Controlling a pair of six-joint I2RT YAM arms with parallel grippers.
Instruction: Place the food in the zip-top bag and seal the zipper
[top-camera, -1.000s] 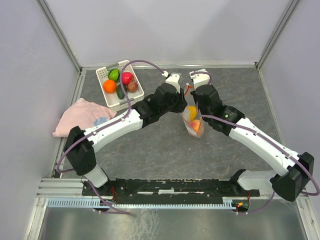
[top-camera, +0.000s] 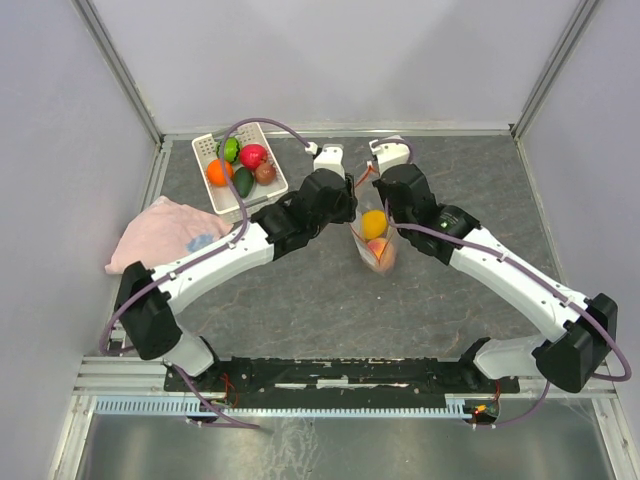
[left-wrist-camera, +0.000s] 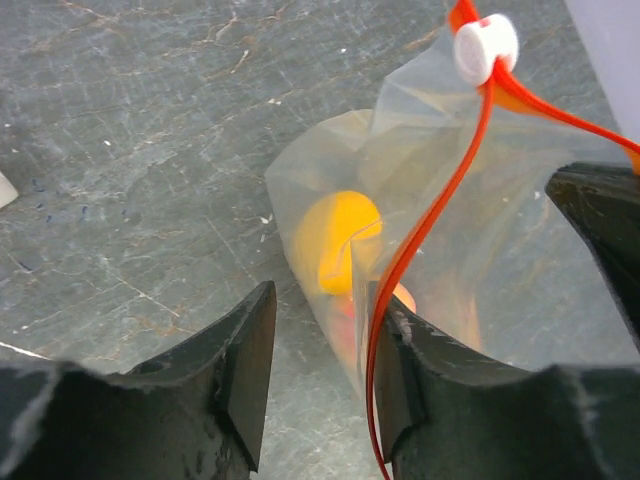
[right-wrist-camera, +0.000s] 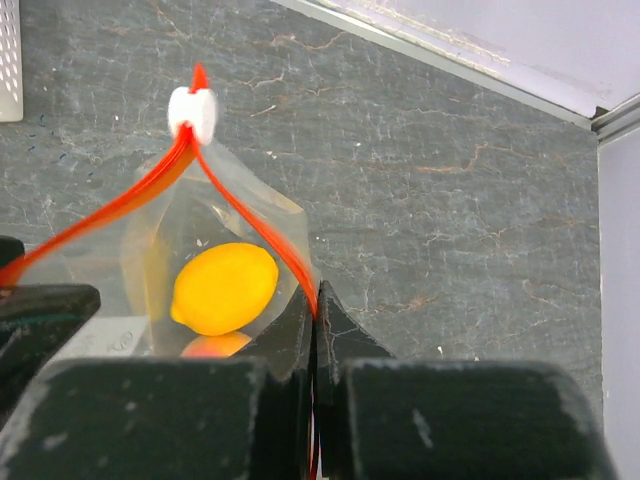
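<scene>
A clear zip bag (top-camera: 375, 262) with an orange-red zipper strip (left-wrist-camera: 437, 205) and a white slider (left-wrist-camera: 486, 48) hangs between my grippers, its mouth spread. A yellow lemon-like food (right-wrist-camera: 225, 288) and a reddish-orange piece (top-camera: 380, 249) lie inside. My right gripper is shut on the bag's zipper edge, which runs down between its fingertips. At the opposite edge, my left gripper stands partly open; the strip passes along its right-hand finger (left-wrist-camera: 405, 375), and a gap shows to the other finger.
A white basket (top-camera: 203, 150) at the back left holds several more foods, among them an orange (top-camera: 218, 172) and a red one (top-camera: 253, 156). A pink cloth (top-camera: 160, 235) lies at the left. Bare table surrounds the bag in front and to the right.
Both grippers and the bag shifted left over the last second. The gap between the grippers widened. Basket and cloth have stayed put.
</scene>
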